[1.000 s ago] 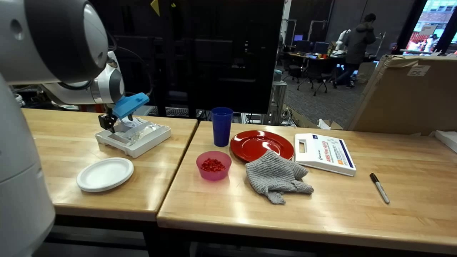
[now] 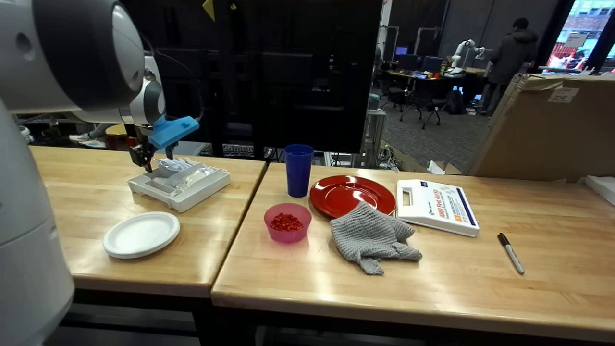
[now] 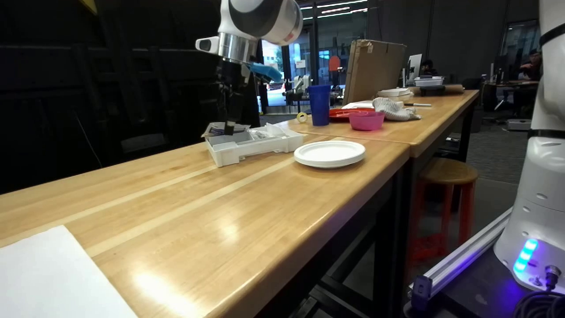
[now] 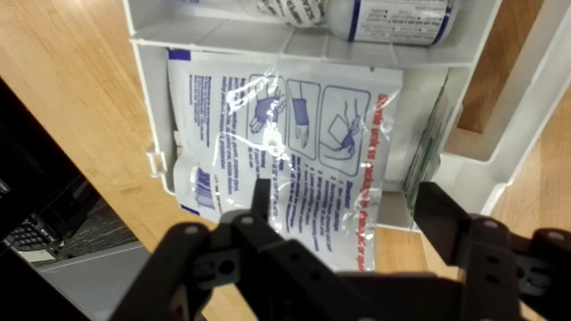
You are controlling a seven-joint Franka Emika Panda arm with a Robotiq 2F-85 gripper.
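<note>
Above the white compartmented tray (image 2: pixel 202 196), at the left in exterior view 1, my gripper is open, its two dark fingers well apart. A white printed packet (image 4: pixel 310 128) lies in the tray's larger compartment under the fingers. The packet's lower edge sticks out past the tray's open side, and no grip on it shows. Behind a divider sit a white bottle (image 4: pixel 401 18) and a wrapped roll (image 4: pixel 295 10). Thin flat items (image 4: pixel 425 144) stand along the compartment's right wall.
A white plate (image 2: pixel 141 235) lies in front of the tray. On the other table are a pink bowl (image 2: pixel 288 229) of red bits, a blue cup (image 2: pixel 298 173), a red plate (image 2: pixel 351 193), a grey cloth (image 2: pixel 369 233), a first aid lid (image 2: pixel 438 206) and a marker (image 2: pixel 510 253).
My gripper has risen slightly above the tray. The tray and the other tabletop objects look unmoved. A person in the background has shifted to the right.
</note>
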